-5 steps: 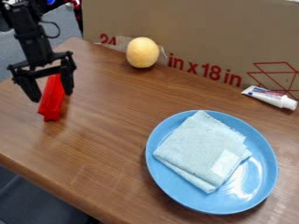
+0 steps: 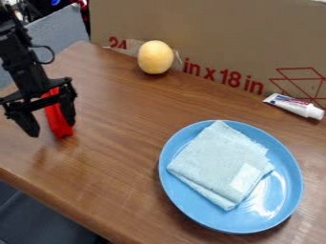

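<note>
My black gripper [image 2: 45,116] is at the left of the wooden table, open, its fingers lowered on either side of a red object [image 2: 56,112] that is partly hidden behind it. A blue plate [image 2: 178,196] with a folded light-blue cloth [image 2: 219,164] on it sits at the front right.
A yellow round object [image 2: 155,57] is at the back against a cardboard box [image 2: 230,38]. A toothpaste tube [image 2: 295,105] lies at the back right. The middle of the table [image 2: 128,133] is clear.
The gripper has come down lower around the red object over the last second. The plate, cloth and other things are unchanged, except the red object, which has turned.
</note>
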